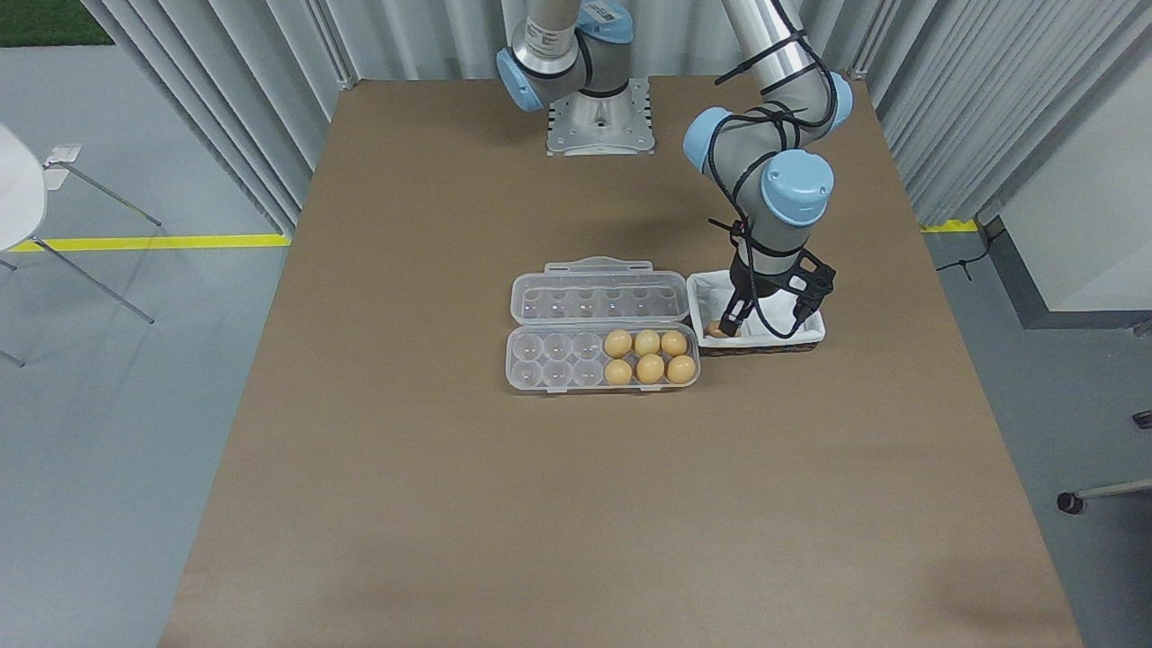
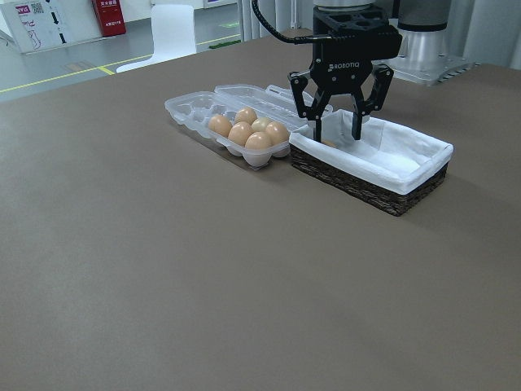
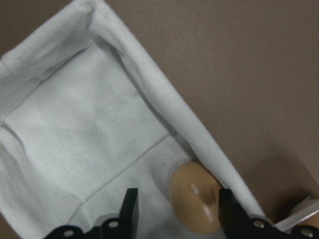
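Observation:
My gripper is open just over a white cloth-lined wicker basket, its fingers apart and pointing down. Inside that basket, against the cloth side, an egg lies below my fingers, close to the right finger in the wrist view. A clear plastic egg carton stands open beside the basket, with several eggs in the right half of its tray and empty wells in the left half.
The brown table is clear in front and to the left. The base of my own arm stands at the back of the table.

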